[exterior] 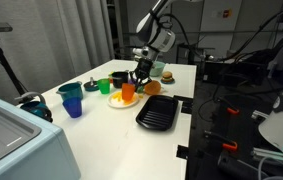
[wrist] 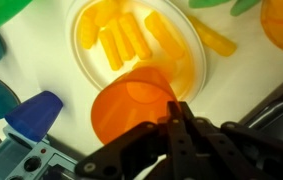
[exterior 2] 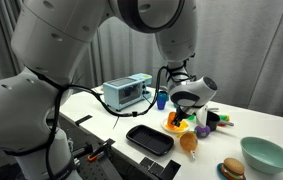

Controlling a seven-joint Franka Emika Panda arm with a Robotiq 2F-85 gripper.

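Observation:
An orange cup point(wrist: 131, 102) is held by my gripper, which is shut on its edge near the dark fingertips. In the wrist view the cup overlaps a white plate point(wrist: 86, 66) that carries several yellow-orange strips point(wrist: 131, 36). From the first exterior view, the cup point(exterior: 128, 90) appears right over the plate's far side, with my gripper point(exterior: 133, 78) just above it. Whether the cup touches the plate or the food cannot be told. The inside of the cup is not clearly visible.
A black tray point(exterior: 158, 113) lies near the plate. Blue cups point(exterior: 73, 105) and a toaster oven point(exterior: 16, 135) stand to the left. Another orange vessel point(exterior 2: 188, 143), a burger point(exterior 2: 231, 168) and a green bowl point(exterior 2: 268, 155) occupy the other side. White table point(exterior: 116, 140) lies bare in front.

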